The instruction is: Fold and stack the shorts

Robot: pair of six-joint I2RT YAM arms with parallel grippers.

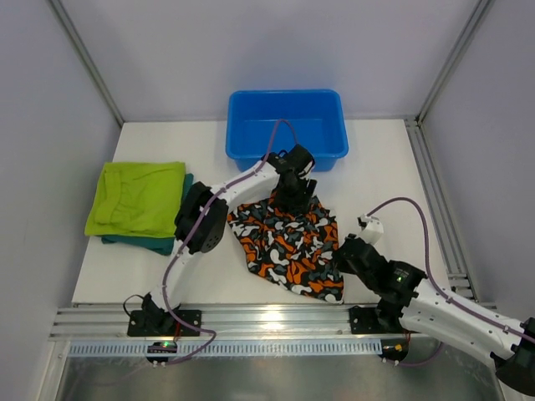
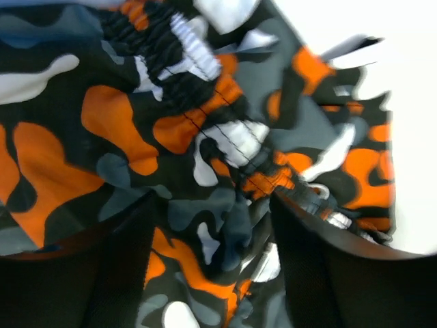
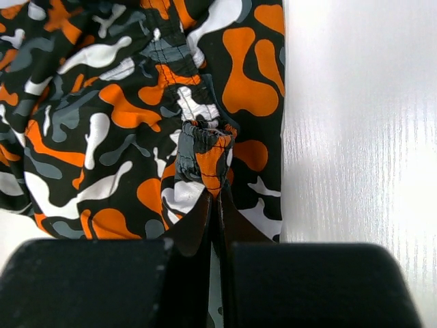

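Observation:
Camouflage shorts in black, orange, white and grey (image 1: pixel 280 251) lie spread and rumpled in the table's middle. My left gripper (image 1: pixel 303 188) is over their upper edge; in the left wrist view its blurred fingers (image 2: pixel 95 273) stand apart just above the waistband (image 2: pixel 232 140), part open. My right gripper (image 1: pixel 341 255) is at the shorts' right side; in the right wrist view it is shut on a bunched fold of waistband (image 3: pixel 206 154).
A folded lime-green garment (image 1: pixel 134 200) lies on a teal one (image 1: pixel 146 245) at the left. A blue bin (image 1: pixel 284 134) stands at the back. Bare table (image 1: pixel 384 175) shows at the right.

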